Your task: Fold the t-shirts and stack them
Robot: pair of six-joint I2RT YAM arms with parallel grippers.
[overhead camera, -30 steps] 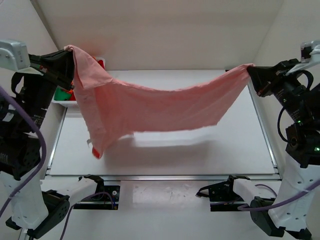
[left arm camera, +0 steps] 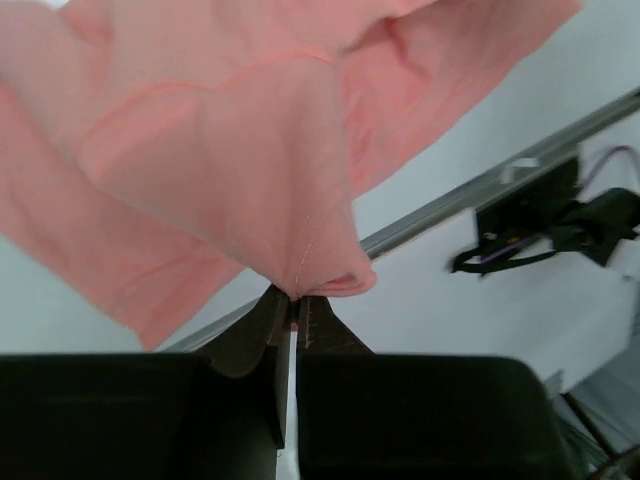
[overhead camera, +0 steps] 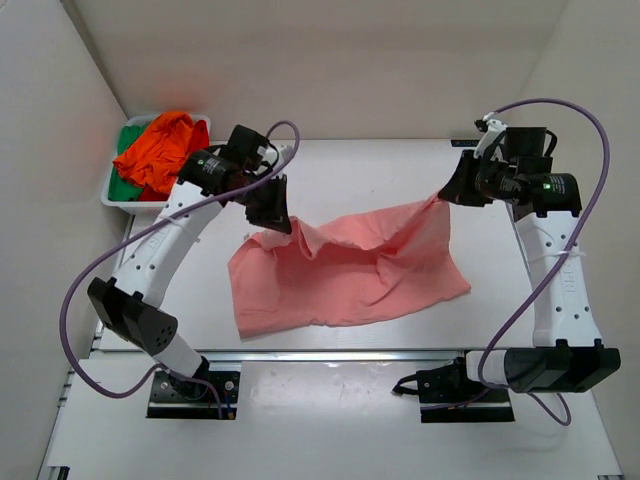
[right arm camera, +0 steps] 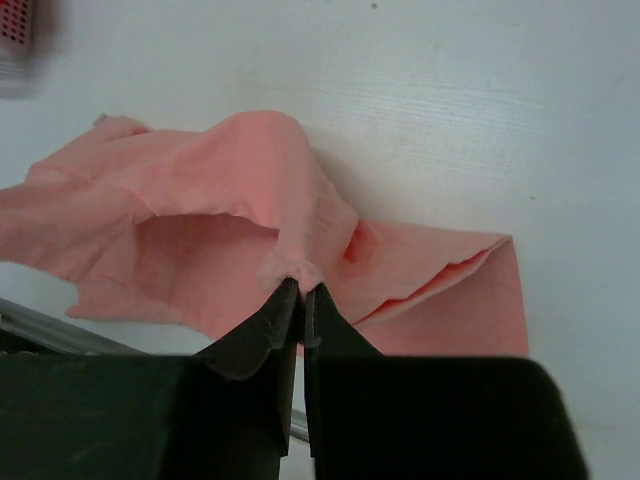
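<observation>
A pink t-shirt lies partly on the white table, its far edge lifted between my two grippers. My left gripper is shut on a corner of it, and the left wrist view shows the cloth rising to the closed fingertips. At the right, my right gripper is shut on the other top corner. In the right wrist view the cloth narrows to a pinched point at those fingertips. Between the grippers the edge sags in loose folds, while the near part rests flat but uneven on the table.
A white basket at the back left holds orange, red and green cloths. A metal rail runs along the table's front edge. Bare table shows behind the shirt and to its right.
The shirt hung high and stretched in the air; it has come down onto the table. My left gripper has moved right and nearer, slackening the top edge. My right gripper has moved left and lower.
</observation>
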